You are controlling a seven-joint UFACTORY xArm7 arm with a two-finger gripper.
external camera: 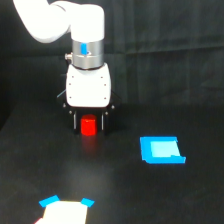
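Note:
A small red block stands on the dark table, left of the middle of the camera view. Right above it hangs my white gripper, pointing down. One dark finger shows to the left of the block and another to its right, with narrow dark gaps between. The fingers look open, astride the block. How deep the fingertips reach beside it is hard to make out.
To the right lies a pale square edged with blue tape. A white object with blue tape at its corners is partly cut off at the bottom left. The table between is clear, with dark curtains behind.

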